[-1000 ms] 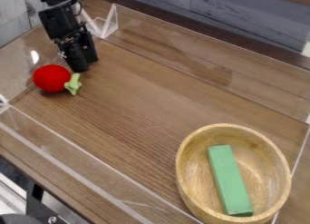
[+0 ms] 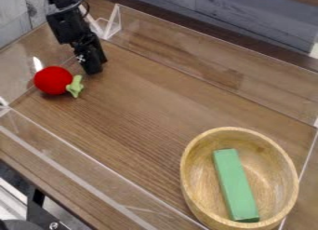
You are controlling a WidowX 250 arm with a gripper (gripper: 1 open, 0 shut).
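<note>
The dark robot gripper (image 2: 87, 61) reaches down from the upper left, low over the wooden table just behind a red tomato-like object (image 2: 52, 80) with a green part (image 2: 74, 86) at its right side. The fingers are small and dark, so their opening is unclear. A wooden bowl (image 2: 198, 177) at the lower right holds a green block (image 2: 233, 185).
A white wire-like object (image 2: 107, 21) stands behind the gripper at the upper left. The middle and upper right of the table (image 2: 187, 80) are clear. The table's edge runs along the lower left.
The gripper has shifted slightly right over the last second. The red object and the bowl look unmoved.
</note>
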